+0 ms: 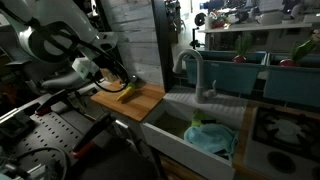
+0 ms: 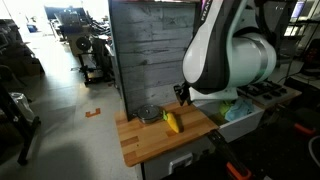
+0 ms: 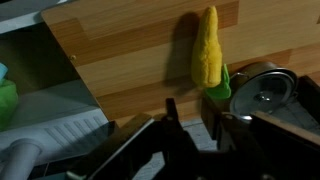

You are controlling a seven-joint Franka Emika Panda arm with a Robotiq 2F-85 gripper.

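A yellow elongated object lies on the wooden counter, with a green piece at its lower end in the wrist view. It also shows as a small yellow shape in exterior view 1 and as a yellow strip in exterior view 2. Above the counter hangs my gripper, open, its dark fingers apart and nothing held between them. The yellow object is beyond the fingertips, clear of them.
A round metal pot stands close beside the yellow object. The sink, holding a blue cloth and a green item, is right of the counter, under a tall faucet. A grey plank wall rises behind.
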